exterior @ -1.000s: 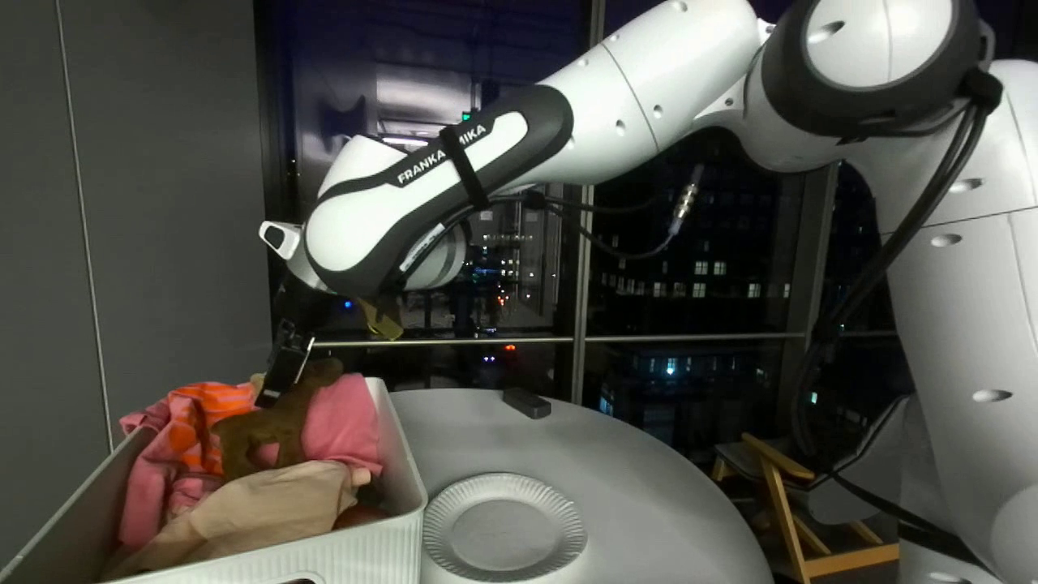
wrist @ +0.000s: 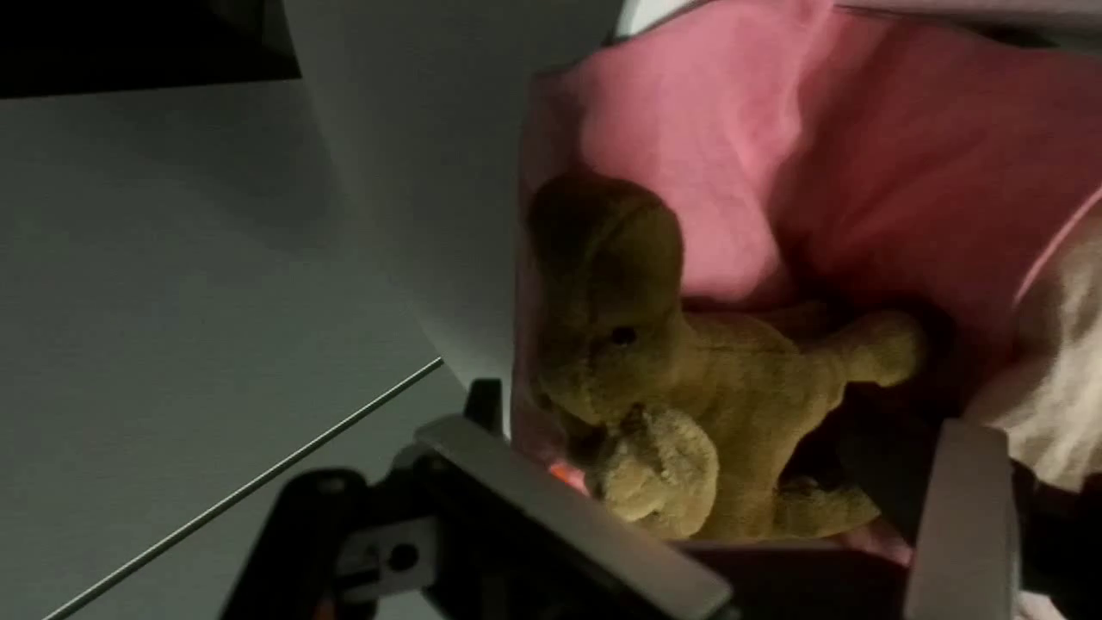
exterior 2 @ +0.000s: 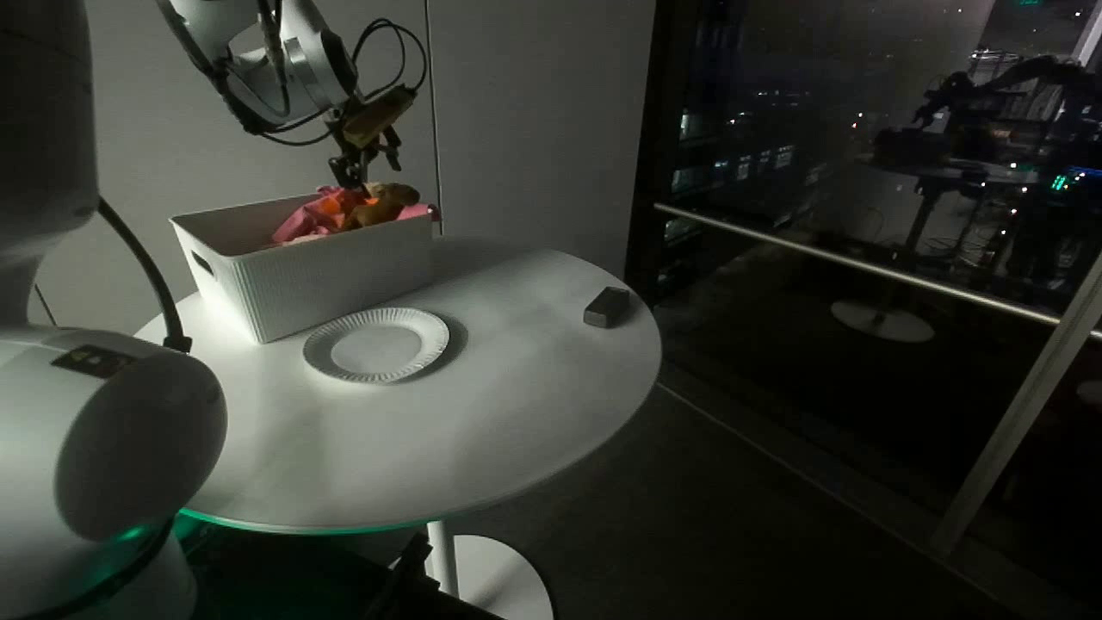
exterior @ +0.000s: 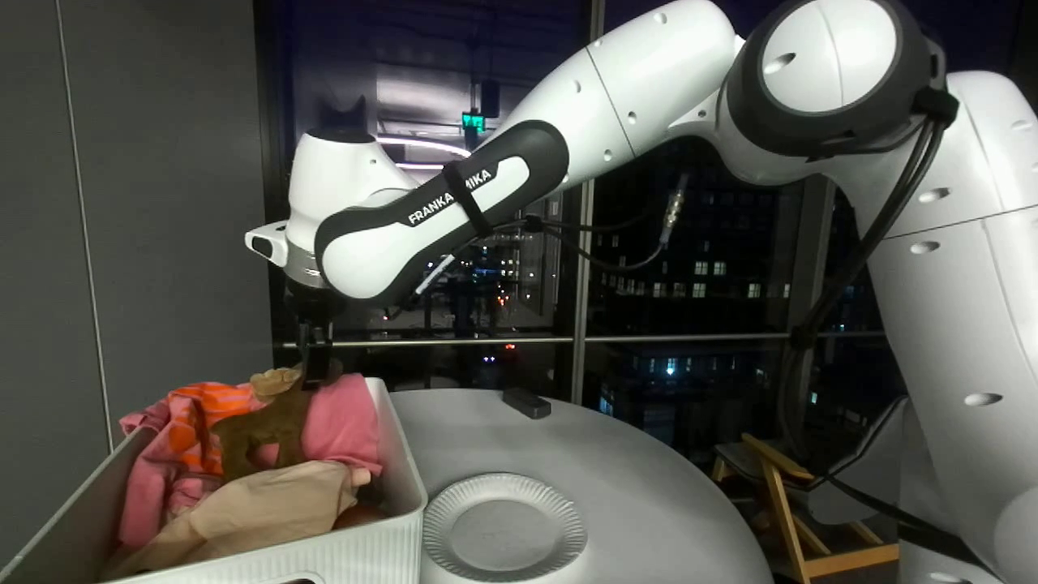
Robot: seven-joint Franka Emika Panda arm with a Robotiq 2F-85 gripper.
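A brown plush animal lies on pink cloth inside the white bin. In exterior view 1 the plush rests among the fabrics, its head partly covered by my gripper. From the wrist view, my gripper is open above the toy, its fingers wide apart at the lower edge. Part of the plush's body shows in the space between them. Whether a finger touches the toy I cannot tell.
An empty white paper plate sits right beside the bin. Farther back on the round table lies a small dark box. The bin's walls surround the fabrics, including an orange-striped cloth and a beige one.
The gripper has turned from a slant to nearly vertical and shifted slightly right over the plush's head. The plush, bin and plate look unmoved.
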